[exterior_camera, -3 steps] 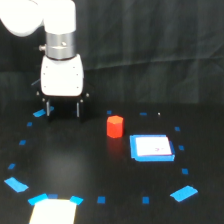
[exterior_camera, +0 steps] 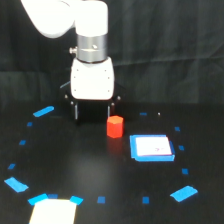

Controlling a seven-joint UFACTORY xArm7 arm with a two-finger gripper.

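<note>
The white robot arm hangs from the top with its gripper (exterior_camera: pixel 93 112) low over the black table, fingers apart and nothing visible between them. A red block (exterior_camera: pixel 115 127) stands on the table just right and slightly below the gripper. To the right of the block lies a blue-rimmed rectangle with a white centre (exterior_camera: pixel 152 147).
A pale yellow square (exterior_camera: pixel 53 212) sits at the front left edge of the view. Small blue tape marks (exterior_camera: pixel 182 193) are scattered over the table. The middle and front of the table are otherwise clear, with a dark curtain behind.
The arm and gripper have moved to the right, closer to the red block. The block and the blue-rimmed rectangle have stayed in place.
</note>
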